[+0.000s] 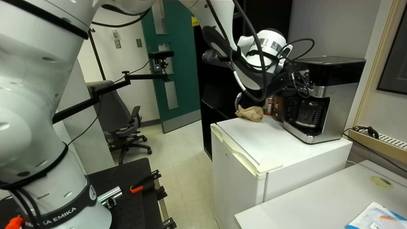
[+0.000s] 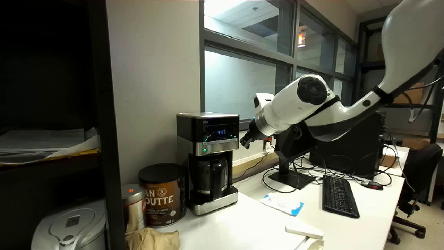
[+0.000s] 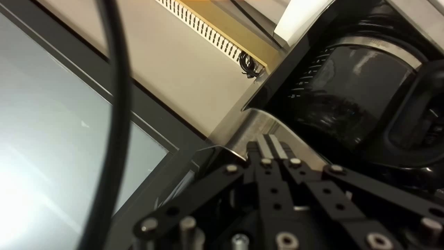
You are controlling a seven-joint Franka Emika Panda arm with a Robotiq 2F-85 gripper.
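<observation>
A black and steel coffee maker (image 1: 337, 103) stands upright on the white fridge top, its glass carafe (image 2: 210, 177) seated inside. Its clock display (image 2: 219, 132) and a green button light (image 2: 204, 150) are lit. My gripper is shut, its two fingers pressed together with nothing showing between them. In the wrist view, the steel band (image 3: 258, 127) of the coffee maker lies just beyond the fingertips. From the second exterior view, the gripper (image 2: 245, 144) appears to the right of the panel. Whether the tips touch the machine I cannot tell.
Beside the coffee maker stand a brown coffee can (image 2: 162, 198) and a smaller tin (image 2: 133, 208), with a crumpled paper bag (image 1: 250, 113) close by. The front of the fridge top (image 1: 259, 139) is clear. A monitor (image 2: 291, 143) stands on the adjoining desk.
</observation>
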